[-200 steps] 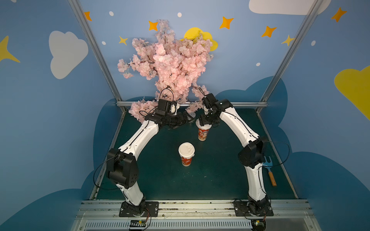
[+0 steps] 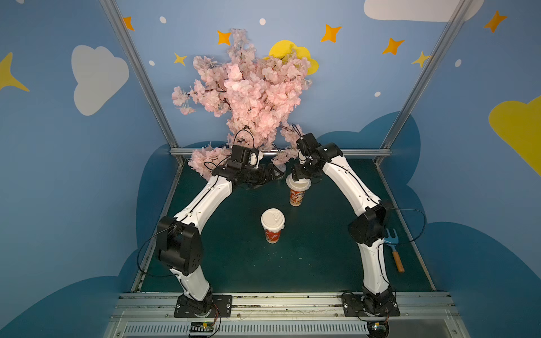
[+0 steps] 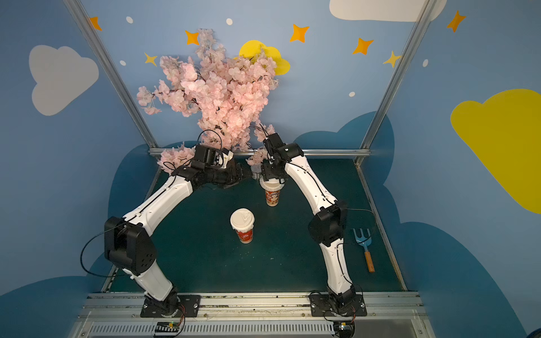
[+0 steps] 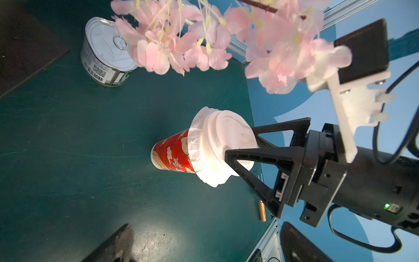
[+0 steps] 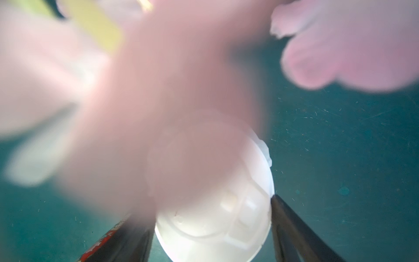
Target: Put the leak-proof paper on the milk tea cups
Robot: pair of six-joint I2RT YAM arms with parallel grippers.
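Two red patterned cups with white lids stand upright on the green table. The far cup [image 2: 296,197] is below my right gripper, whose spread fingers [image 4: 242,155] stand at either side of its lid [image 4: 231,131]. White paper [image 4: 201,152] sits around the rim under that lid, its frilled edge sticking out. The near cup [image 2: 272,232] wears a lid [image 2: 273,217] with a little white showing below it. My left gripper is open to the left of the far cup, nothing between its fingers.
A tin can [image 4: 104,56] stands behind the far cup. Pink blossoms [image 2: 253,95] hang at the back and block much of the right wrist view. A blue fork with a wooden handle [image 2: 398,261] lies at right. The front table is clear.
The right gripper has shifted very slightly up and to the right above the far cup's lid. The left arm and both cups look unmoved.
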